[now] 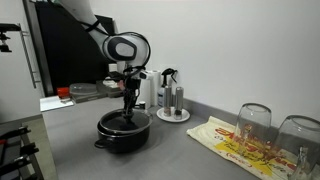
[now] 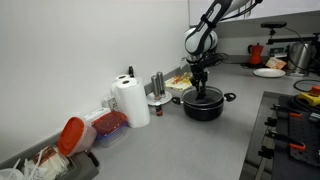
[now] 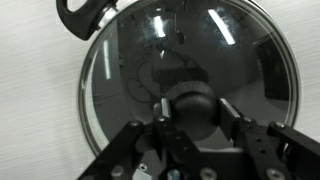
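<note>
A black pot (image 1: 124,143) stands on the grey table, one side handle (image 3: 82,18) showing in the wrist view. Over its mouth is a glass lid (image 3: 195,60) with a metal rim. My gripper is shut on the lid's round black knob (image 3: 194,108), one finger on either side. From the side, the gripper (image 1: 129,112) points down at the middle of the lid (image 1: 116,124). In the second exterior view the lid (image 2: 212,98) lies at the rim of the pot (image 2: 203,111). Whether it sits flush all round I cannot tell.
Behind the pot are a paper towel roll (image 2: 132,102) and a plate (image 1: 174,115) with bottles and shakers. Two upturned glass jars (image 1: 253,124) and a yellow-printed cloth (image 1: 228,142) lie to the right. Table in front of the pot is clear.
</note>
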